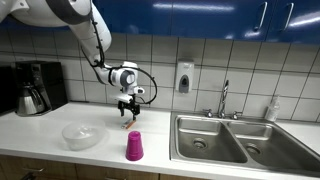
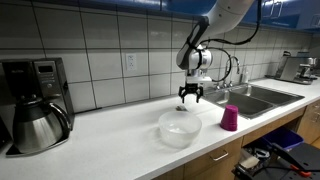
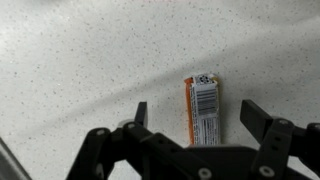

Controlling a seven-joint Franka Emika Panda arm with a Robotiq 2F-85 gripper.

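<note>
A small orange-edged packet with a printed white label (image 3: pixel 204 110) lies flat on the white counter. In the wrist view it extends down between the fingers of my open gripper, and its lower end is hidden behind the gripper body. From the first exterior view, the gripper (image 1: pixel 129 109) is just above the packet (image 1: pixel 129 124), close to the counter. Nothing is held in the fingers.
A clear bowl (image 1: pixel 84 134) stands left of the packet and nearer the front edge. An upturned magenta cup (image 1: pixel 134 147) is in front of it. The double sink (image 1: pixel 210 139) lies to the right. A coffee maker (image 2: pixel 38 110) occupies the far left.
</note>
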